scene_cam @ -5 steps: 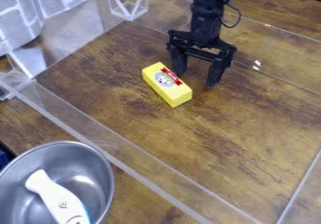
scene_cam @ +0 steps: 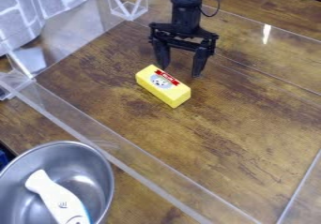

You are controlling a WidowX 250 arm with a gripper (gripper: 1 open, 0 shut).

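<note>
A yellow box point(scene_cam: 168, 93) with a red and white label lies on the wooden surface, left of centre. Just behind it, my black gripper point(scene_cam: 183, 57) is open, its two fingers spread on either side above the wood, nothing seen between them.
At the lower left a metal bowl point(scene_cam: 88, 171) holds a white object point(scene_cam: 53, 198). Clear plastic walls point(scene_cam: 126, 160) border the wooden area, and crumpled light material fills the upper left corner. The middle and right of the wood are clear.
My gripper has moved left, from behind and right of the yellow box to more directly behind it. The box shows little or no movement.
</note>
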